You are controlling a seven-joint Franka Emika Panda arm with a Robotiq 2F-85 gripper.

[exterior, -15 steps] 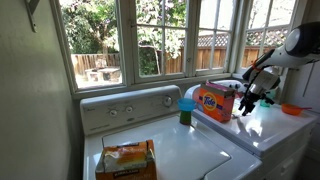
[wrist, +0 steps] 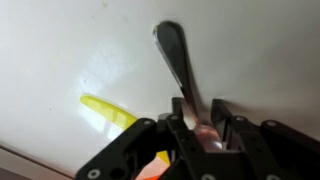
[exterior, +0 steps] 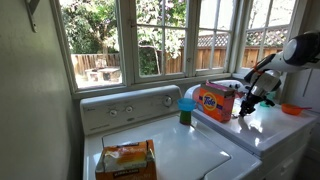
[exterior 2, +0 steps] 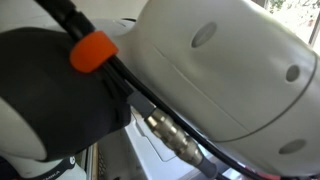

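Observation:
In the wrist view a shiny metal utensil with a thin shaft lies on the white surface. My gripper stands part open over it, one fingertip on either side of the shaft. Gaps show beside the shaft; the utensil's near end is between the fingers. To the left lies a yellow utensil (wrist: 108, 110), running under the gripper's edge. In exterior view 1 the gripper (exterior: 243, 112) points down at the right-hand machine top, beside the orange Tide box. Exterior view 2 shows only arm links close up, no gripper.
The Tide box (exterior: 214, 101) stands close left of the gripper. An orange bowl (exterior: 291, 109) sits to its right. A green cup with a blue top (exterior: 186, 111) and an orange bag (exterior: 126, 160) stand farther left. Windows line the back.
The gripper has come slightly lower in exterior view 1, near the machine top. The box, cup and bag have not moved.

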